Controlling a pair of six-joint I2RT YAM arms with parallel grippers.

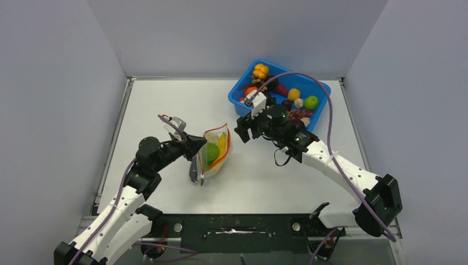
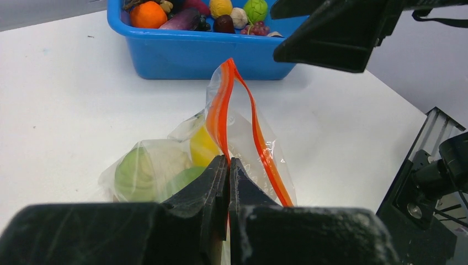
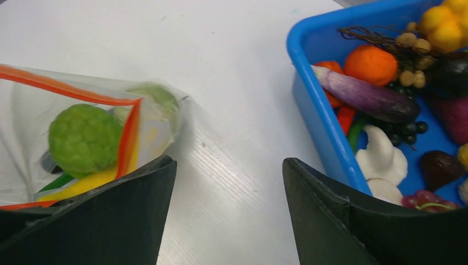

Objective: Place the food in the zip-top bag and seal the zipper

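Note:
The clear zip top bag (image 1: 222, 157) stands on the table with its orange-trimmed mouth gaping, a green food item (image 3: 85, 138) and a yellow one (image 3: 83, 185) inside. My left gripper is shut on the bag's edge, its tips pinching the orange zipper strip (image 2: 218, 113). Off to the bag's right, my right gripper is open in the right wrist view, with only bare table between its fingers. In the top view it hovers between the bag and the blue bin (image 1: 236, 102).
The blue bin at the back right holds mixed play food, including an eggplant (image 3: 367, 94), an orange item (image 3: 371, 64) and a green round one (image 1: 311, 102). White table (image 1: 165, 105) lies clear at the back left and front right.

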